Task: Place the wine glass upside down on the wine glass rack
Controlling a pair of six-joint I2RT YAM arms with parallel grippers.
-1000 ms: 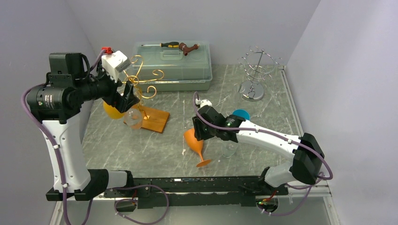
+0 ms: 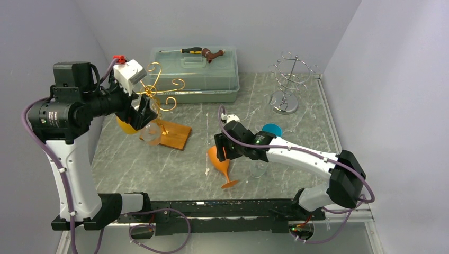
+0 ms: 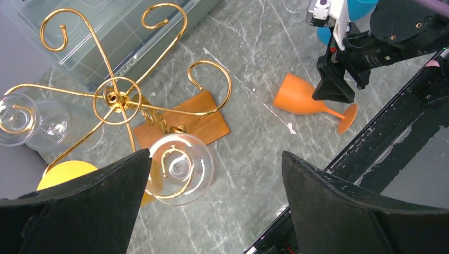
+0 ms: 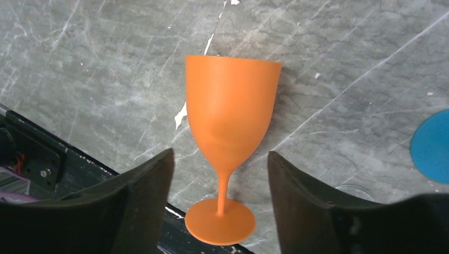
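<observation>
An orange wine glass (image 4: 227, 100) lies on its side on the grey table, its bowl away from me and its foot toward the front edge. Over it hovers my right gripper (image 2: 220, 153), its fingers (image 4: 145, 185) apart with nothing held between them. The gold wine glass rack (image 3: 117, 99) stands on a wooden base (image 2: 176, 136) at the left. Upside down on one of its arms hangs a clear glass (image 3: 193, 182). Near that glass my left gripper (image 2: 142, 120) is open and holds nothing.
Another clear glass (image 3: 58, 121) and a yellow one (image 3: 66, 172) are at the gold rack's left side. A lidded green box (image 2: 196, 79) stands behind. Right of the orange glass are a blue cup (image 2: 272, 129) and a clear glass (image 2: 259, 168); a silver rack (image 2: 286, 100) stands farther back.
My right gripper's fingers have spread wider above the orange glass. The clear glass on the gold rack sways slightly. My left arm shows hardly any movement.
</observation>
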